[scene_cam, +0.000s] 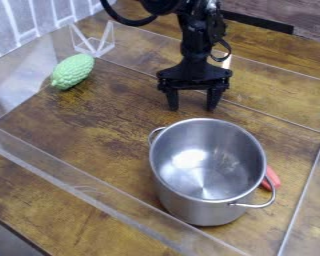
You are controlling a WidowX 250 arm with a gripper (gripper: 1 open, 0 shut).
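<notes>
The black robot gripper point(195, 96) hangs over the back middle of the wooden table, its fingertips low near the surface, with nothing between them. A pale streak of light shows partly behind the arm, on its right. A large steel pot point(203, 160) with two handles stands at the front, in front of the gripper. A green corn-like object point(72, 72) lies at the back left. A red object point(270, 178) lies partly hidden at the pot's right.
Clear plastic walls point(69, 165) edge the work area. The wooden table point(83, 120) is bare at the left middle and to the right of the gripper. A white wire or plastic piece point(91, 40) is at the back left.
</notes>
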